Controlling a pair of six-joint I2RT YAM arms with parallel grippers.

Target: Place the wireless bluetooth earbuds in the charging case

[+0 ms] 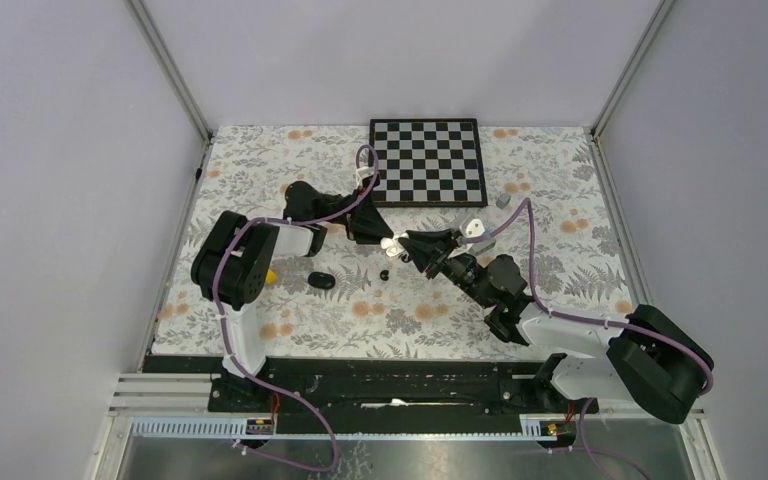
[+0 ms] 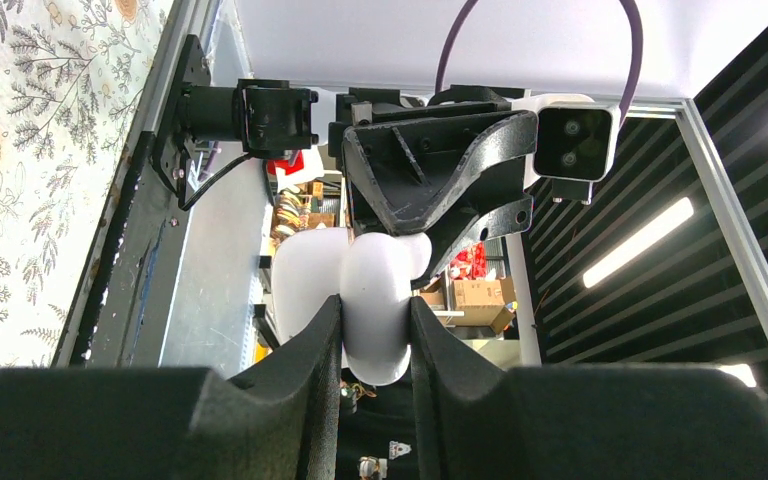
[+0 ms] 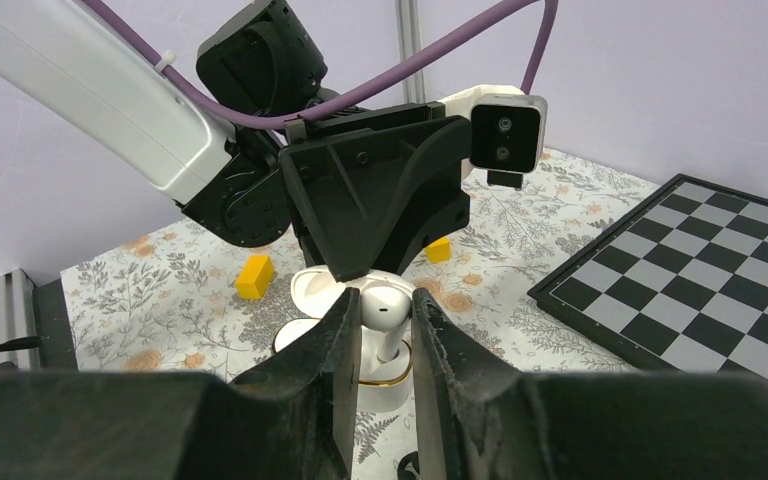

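Note:
A white charging case (image 3: pixel 385 396) with a gold rim hangs above the table, its lid (image 3: pixel 312 292) raised. My left gripper (image 1: pixel 384 241) is shut on it; in the left wrist view the case's rounded white end (image 2: pixel 376 345) sits between the fingers. From the right, my right gripper is shut on a white earbud (image 3: pixel 386 307). The earbud's round head lies between those fingertips, while its stem (image 3: pixel 390 346) points down at the open case. How deep the stem sits cannot be told. Both grippers nearly meet in the top view.
Below lie a black oval case (image 1: pixel 321 280) and a small black earbud (image 1: pixel 384 274). A checkered board (image 1: pixel 427 162) is at the back. Yellow blocks (image 3: pixel 254 277) rest on the left, and a grey block (image 1: pixel 503 201) on the right. The front middle is clear.

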